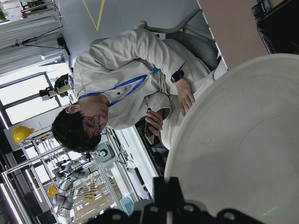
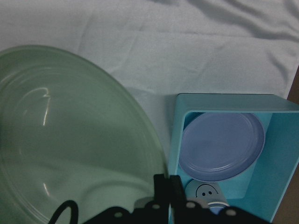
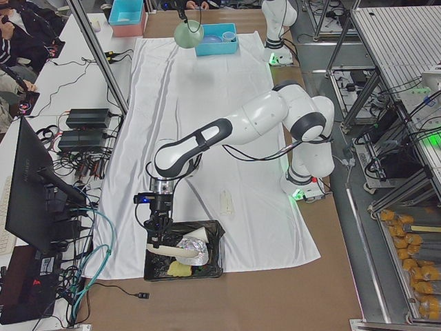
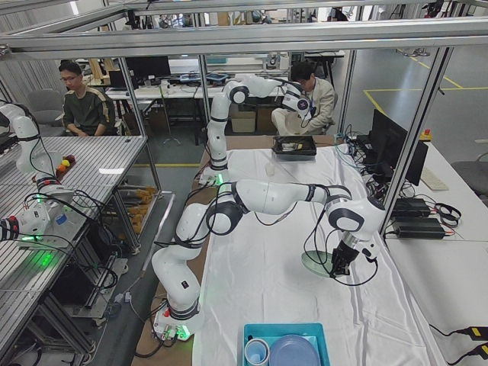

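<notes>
My left gripper is shut on a white round plate [image 1: 238, 140], seen large in the left wrist view; in the camera left view it is tilted over a black bin [image 3: 207, 269] holding foil and a yellow item. My right gripper is shut on a green plate [image 2: 74, 130], held beside a blue box [image 2: 280, 163]. In that box lie a blue plate [image 2: 219, 142] and a cup with a smiley face.
A white cloth [image 3: 207, 124] covers the table, mostly clear between the two containers. Monitors and cables [image 3: 41, 200] line one side, with metal frame posts nearby. A seated person [image 1: 121, 93] is close behind the left gripper.
</notes>
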